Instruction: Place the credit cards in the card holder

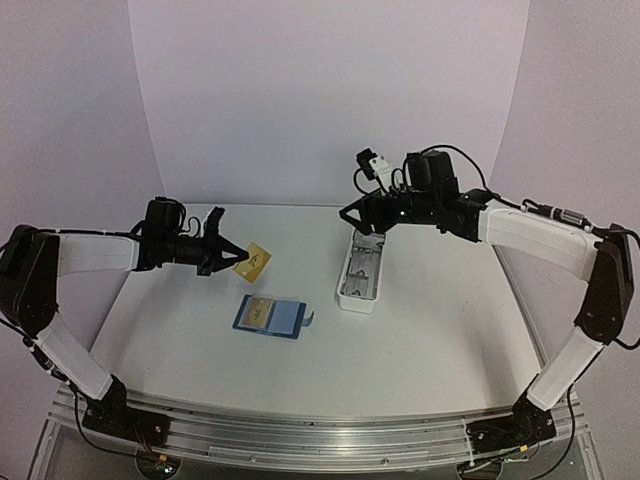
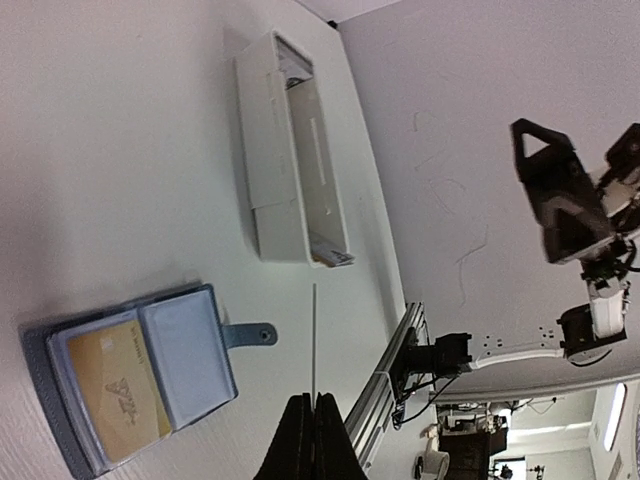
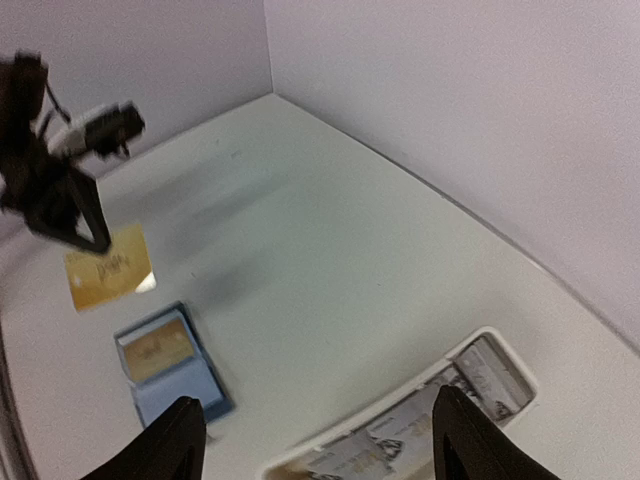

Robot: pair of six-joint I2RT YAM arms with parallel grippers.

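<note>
A gold card (image 1: 253,262) is pinched by one edge in my left gripper (image 1: 241,259), held above the table behind the holder. Seen edge-on, the same card (image 2: 314,340) is a thin line rising from the closed fingertips (image 2: 298,440) in the left wrist view. The blue card holder (image 1: 285,318) lies spread open on the table; one gold card (image 2: 120,385) fills its left pocket, while its right side (image 2: 187,352) shows no card. My right gripper is open and empty, raised over the white box (image 1: 358,303).
That long white box (image 3: 530,372) has grey cards or pictures inside. The holder's strap (image 2: 250,335) sticks out to its right. Bare table lies around the holder, with a metal rail (image 1: 320,435) along the front.
</note>
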